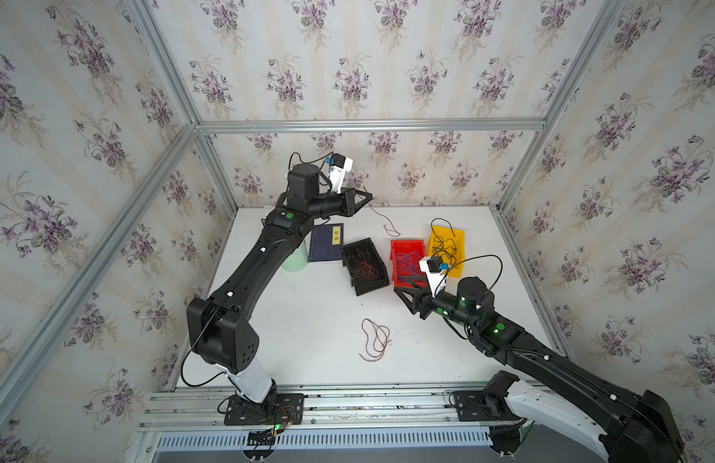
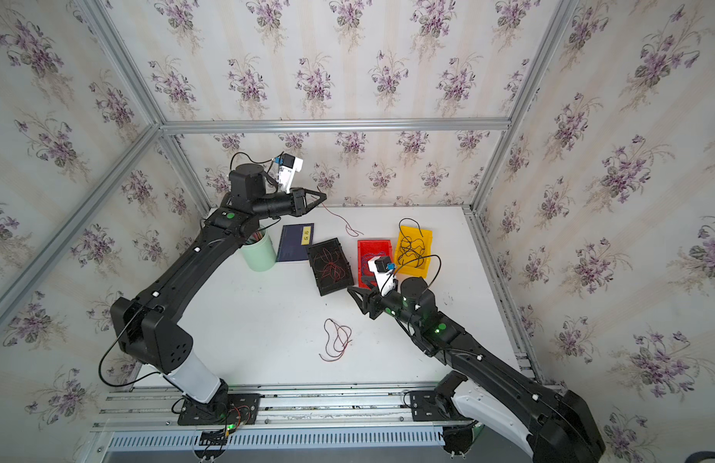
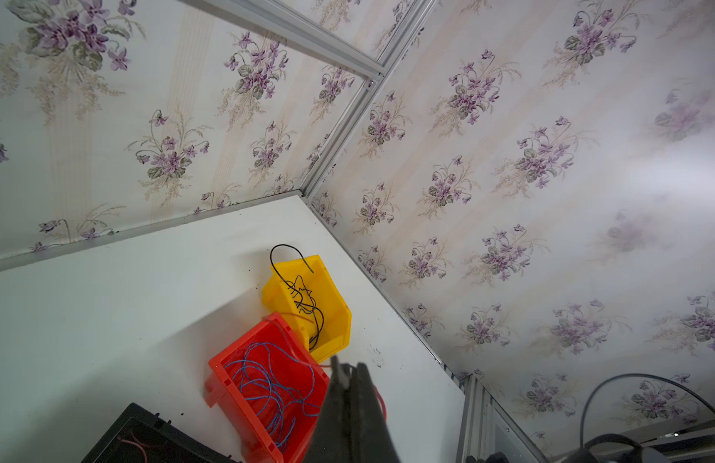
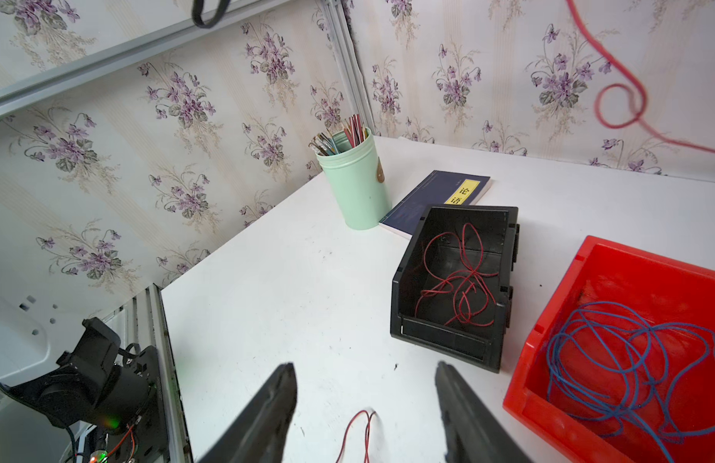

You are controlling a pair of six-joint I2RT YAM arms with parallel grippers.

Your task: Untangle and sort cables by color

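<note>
My left gripper (image 1: 365, 199) is raised at the back, shut, with a red cable (image 1: 388, 225) dangling from its fingertips. My right gripper (image 1: 407, 297) stands open near the red bin (image 4: 558, 324)'s front, nothing between its fingers. That bin holds blue cables (image 4: 627, 370). The black bin (image 4: 407, 324) holds red cables (image 4: 465, 281). The yellow bin (image 3: 330, 308) holds black cables (image 3: 299, 297). A loose red cable (image 1: 376, 339) lies on the front middle of the table.
A green cup (image 4: 349, 185) with pens and a dark blue book (image 4: 419, 196) stand at the back left. The white table (image 1: 295, 332) is clear at front left. Walls and rails border it.
</note>
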